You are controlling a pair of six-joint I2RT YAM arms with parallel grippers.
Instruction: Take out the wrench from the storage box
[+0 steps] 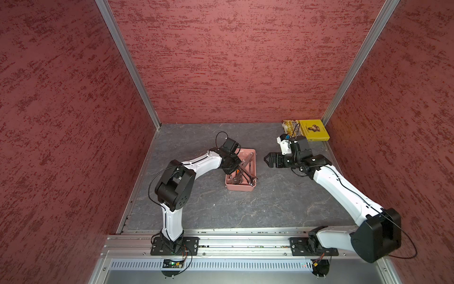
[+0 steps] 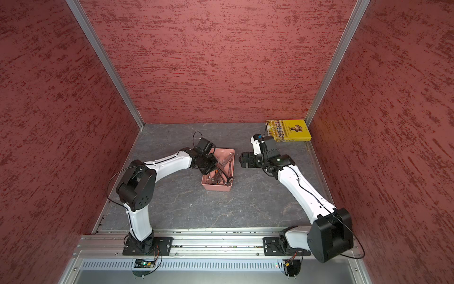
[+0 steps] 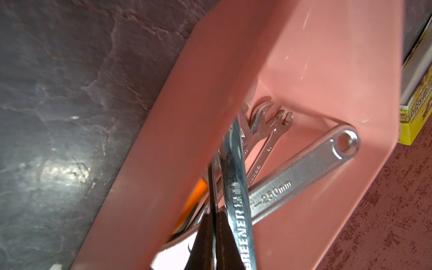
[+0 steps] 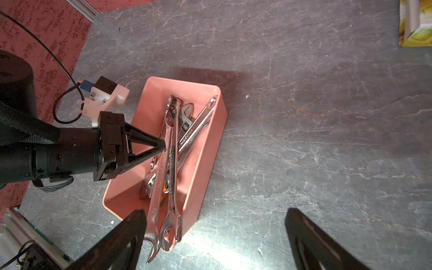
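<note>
A pink storage box (image 4: 207, 162) holds several metal wrenches, among them a long chrome wrench and a 250 mm one; in the right wrist view, two long ones reach to its near end. My left gripper is inside the box's outline, shut, its tips at the long wrenches; in the left wrist view I cannot tell anything between its fingers. My right gripper stands open to the right of the box, above the table, holding nothing.
A yellow box (image 1: 314, 130) lies at the back right corner. The grey table (image 1: 288, 194) is clear in front and around the pink box. Red walls enclose the sides and back.
</note>
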